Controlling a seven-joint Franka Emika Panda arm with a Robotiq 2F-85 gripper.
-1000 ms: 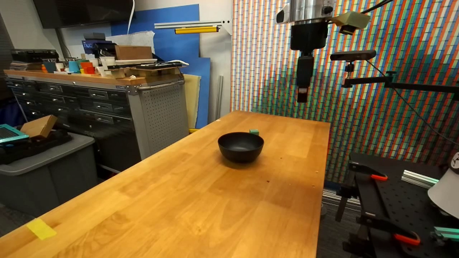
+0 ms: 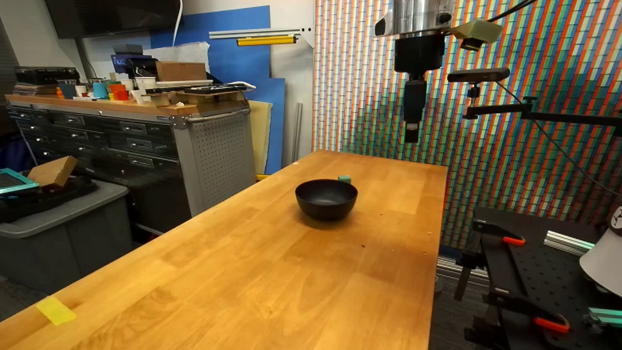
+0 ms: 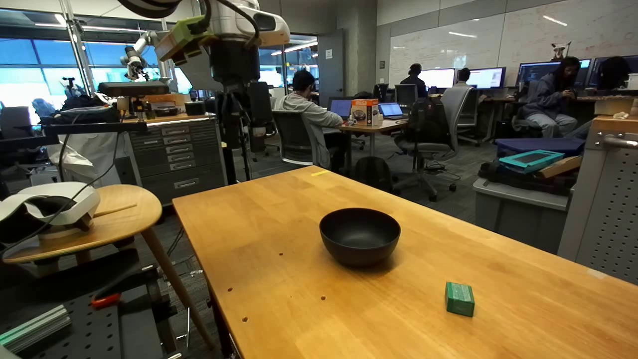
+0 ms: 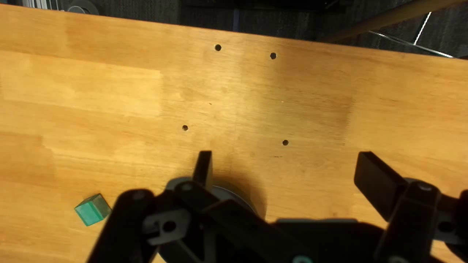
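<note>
A round black bowl (image 2: 326, 200) stands upright on the wooden table. In exterior view 2 a small green block (image 3: 460, 299) lies apart from the bowl (image 3: 360, 236). Seen from exterior view 1, the green block (image 2: 344, 179) is mostly visible just behind the bowl's rim. My gripper (image 2: 411, 140) hangs high above the tabletop, pointing down. From the wrist, my gripper is open, its fingers wide apart with bare table and part of the bowl's rim visible between them. The green block (image 4: 93, 210) appears at lower left there, while the bowl is largely covered by the gripper.
Wide stretches of the wooden table (image 3: 251, 227) are bare, apart from small holes and a yellow tape strip (image 2: 56, 310). A camera on a side arm (image 2: 478, 75) is near my gripper. A black cart (image 2: 542, 262) stands beside the table.
My gripper has come down slightly and shifted a little to the right in exterior view 1. The bowl and the green block have stayed in place.
</note>
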